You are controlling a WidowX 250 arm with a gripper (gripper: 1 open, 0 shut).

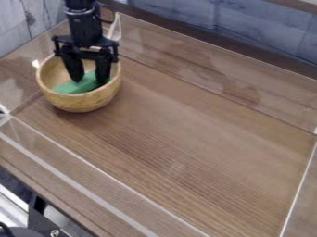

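A round wooden bowl (78,100) stands at the upper left of the wooden table, with a green object (80,84) lying inside it. My black gripper (84,70) has its fingers down in the bowl over the green object and partly hides it. The fingers stand apart.
The wide wooden table surface (198,139) is clear to the right of the bowl and in front of it. The table's edges show at the left and far right.
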